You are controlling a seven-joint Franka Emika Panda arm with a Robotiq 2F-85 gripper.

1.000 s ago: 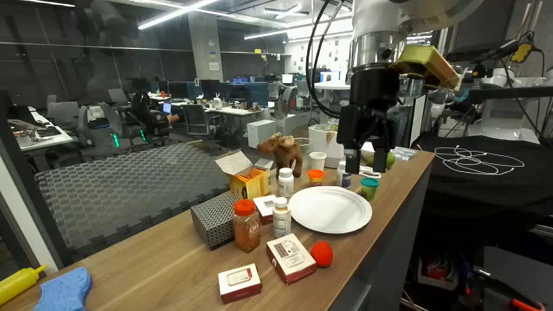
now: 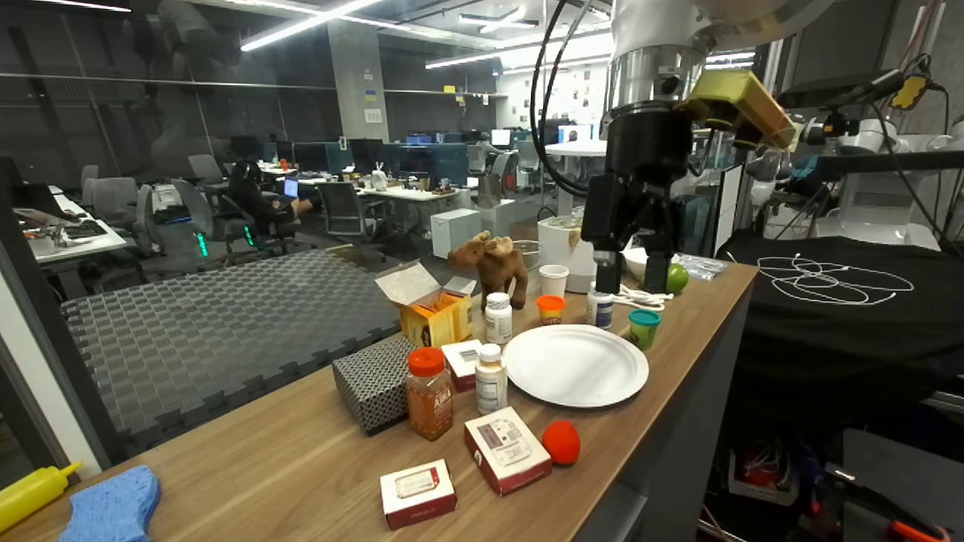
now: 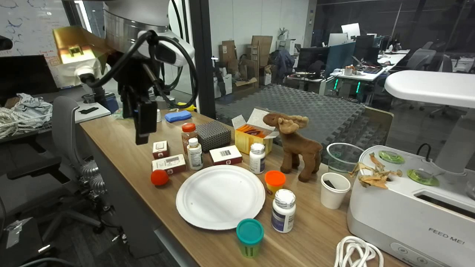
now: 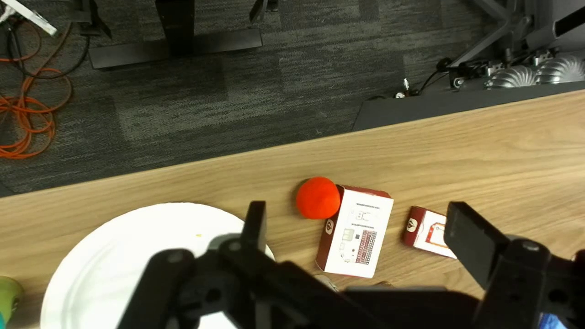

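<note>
My gripper (image 2: 635,275) hangs open above the table with nothing between its fingers. In the wrist view its black fingers (image 4: 255,225) stand wide apart, well above a red ball (image 4: 318,198) and a white-topped red box (image 4: 359,232). The ball rests against or right beside that box, near the table's front edge. A smaller red-and-white box (image 4: 431,232) lies to the right, partly covered by a finger. At the left is a white plate (image 4: 126,241), its lower part hidden by the gripper. Exterior view 2 shows the plate (image 3: 220,197) empty.
Around the plate stand several bottles, including an orange-capped jar (image 2: 429,394), and a green tub (image 3: 249,237). Farther back are a plush moose (image 3: 295,144), an open yellow box (image 3: 254,138) and a white appliance (image 3: 414,213). Bare wood lies in front of the small boxes.
My gripper has risen slightly and shifted a little left in exterior view 1. Its fingers are still wide apart. The objects on the table stay where they were.
</note>
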